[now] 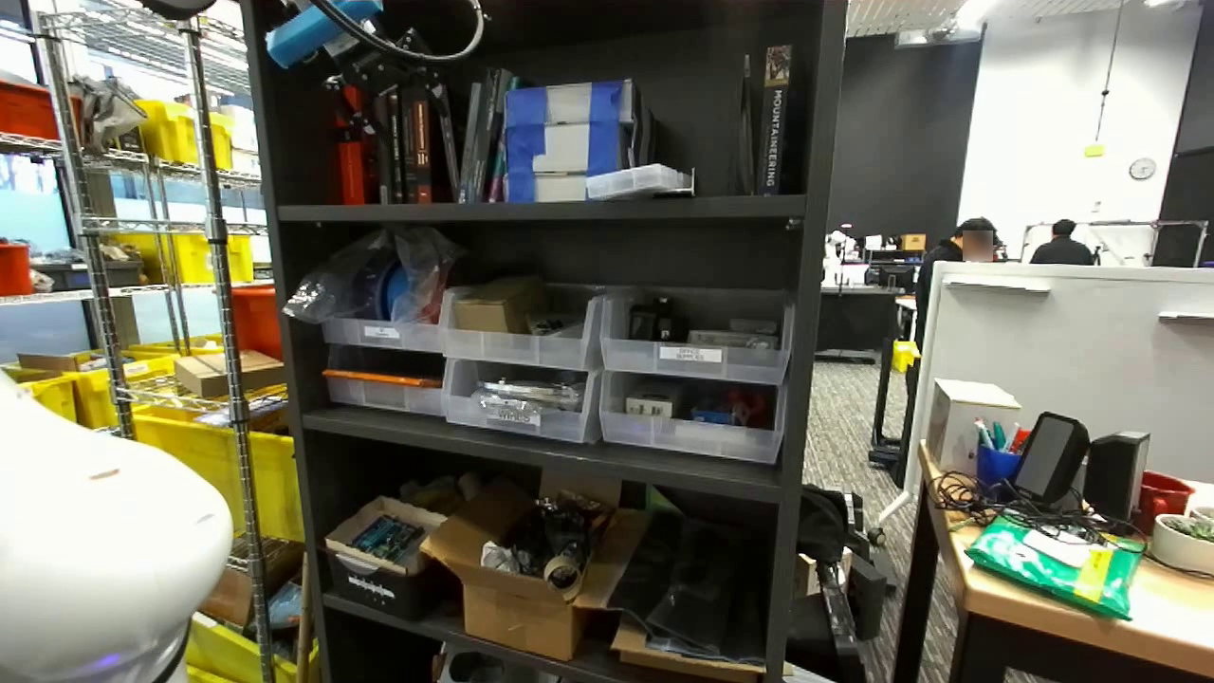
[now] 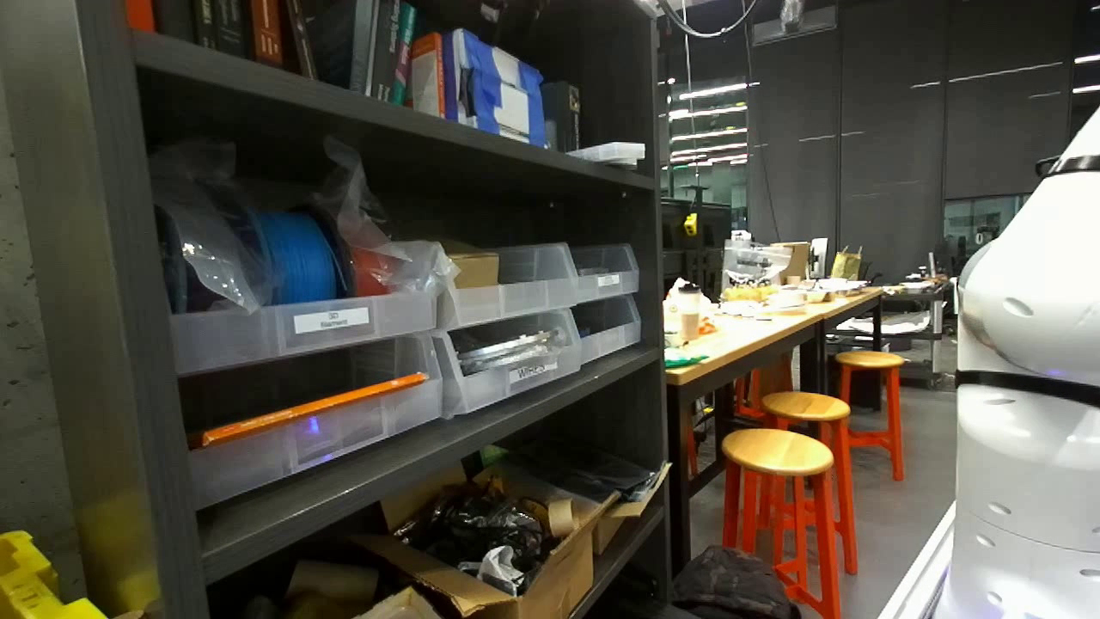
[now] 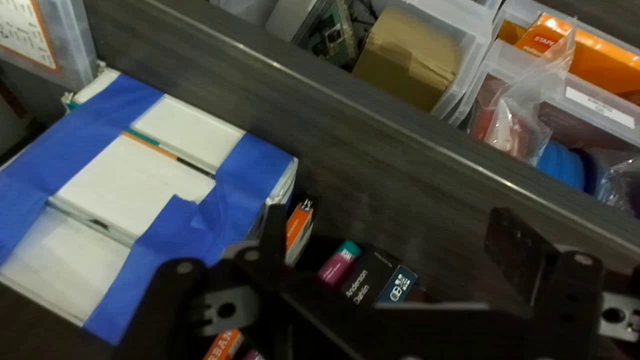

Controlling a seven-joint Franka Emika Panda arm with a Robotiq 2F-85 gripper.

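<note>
In exterior view 1 my gripper (image 1: 393, 91) is at the upper left of the top shelf, in front of the dark books (image 1: 418, 148) and a red-orange box (image 1: 350, 148). The wrist view has my gripper open, its two dark fingers (image 3: 277, 231) wide apart. Between and below them are book spines, among them a black one (image 3: 366, 276) and a magenta-and-teal one (image 3: 340, 263); neither finger clearly touches them. A stack of white boxes wrapped in blue tape (image 3: 144, 168) lies left of the fingers.
The top shelf's edge (image 1: 546, 211) runs below the books. Clear bins (image 1: 518, 341) fill the shelf underneath. A flat clear case (image 1: 639, 180) sits right of the taped boxes, with bare shelf between it and the mountaineering book (image 1: 775, 125). A wire rack (image 1: 216, 228) stands to the left.
</note>
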